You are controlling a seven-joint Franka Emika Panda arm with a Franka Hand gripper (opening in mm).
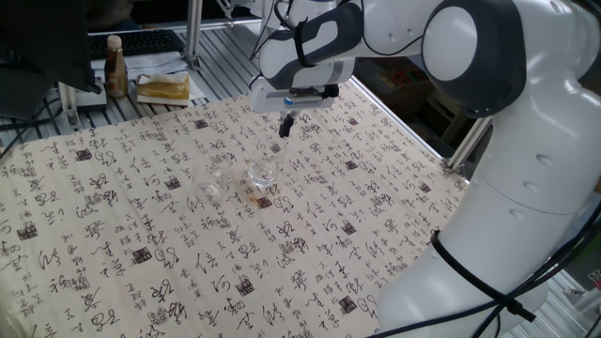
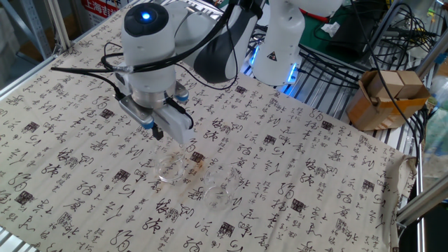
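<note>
Two clear glass vessels stand on the patterned cloth. One glass [image 1: 262, 176] [image 2: 170, 169] is nearer my gripper, with a brownish tint at its base. The other glass [image 1: 212, 191] [image 2: 218, 197] is close beside it and very faint against the print. Above and behind the nearer glass in exterior view 1 hangs my gripper [image 1: 285, 125] [image 2: 159, 133], pointing down and apart from both vessels. Its dark fingertips show small and overlapping, so how the fingers stand is unclear. Nothing held is visible at them.
The cloth [image 1: 103, 253] is otherwise bare, with wide free room. Past its far edge in exterior view 1 are a sauce bottle [image 1: 115, 68] and a yellow pack [image 1: 163, 89]. A cardboard box [image 2: 387, 98] stands off the cloth in exterior view 2.
</note>
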